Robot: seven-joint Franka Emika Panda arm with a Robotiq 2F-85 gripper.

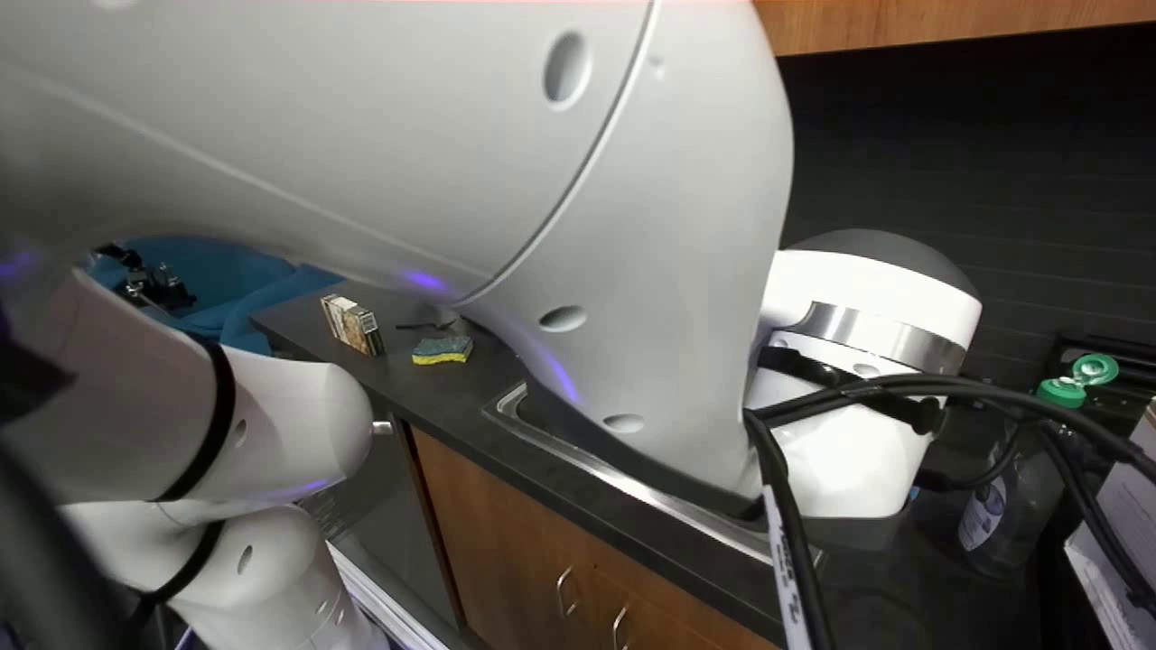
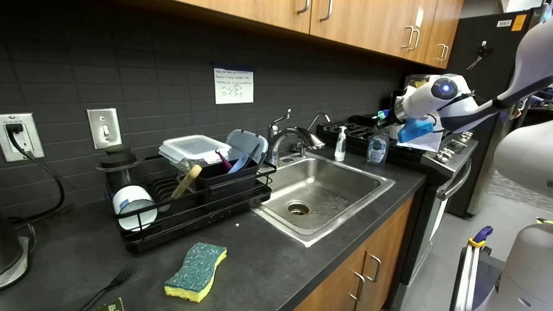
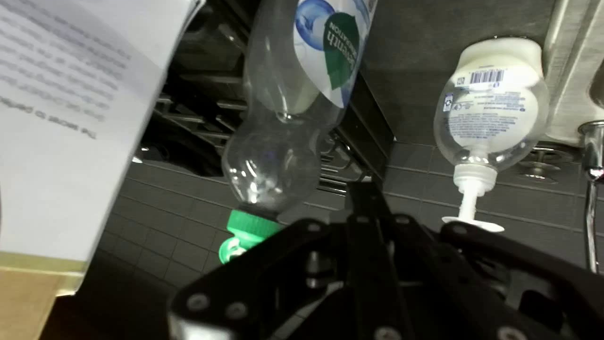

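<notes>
In the wrist view my black gripper is shut, and nothing shows between its fingers. Just left of it stands a clear dish-soap bottle [image 3: 283, 130] whose green flip cap [image 3: 249, 229] is open. On the other side is a white-pump soap bottle [image 3: 490, 110]. Exterior view 2 has the gripper [image 2: 382, 123] close above the clear bottle [image 2: 378, 148], by the stove; I cannot tell whether they touch. In exterior view 1 my arm hides the gripper, while the bottle [image 1: 1008, 509] shows to the right of the wrist.
A steel sink [image 2: 332, 194] and its faucet [image 2: 295, 135] lie beside the bottles. Further along are a loaded dish rack [image 2: 197, 207], a sponge [image 2: 197, 272] and a fork [image 2: 111, 282]. A printed sheet [image 3: 68, 113] stands close left of the clear bottle.
</notes>
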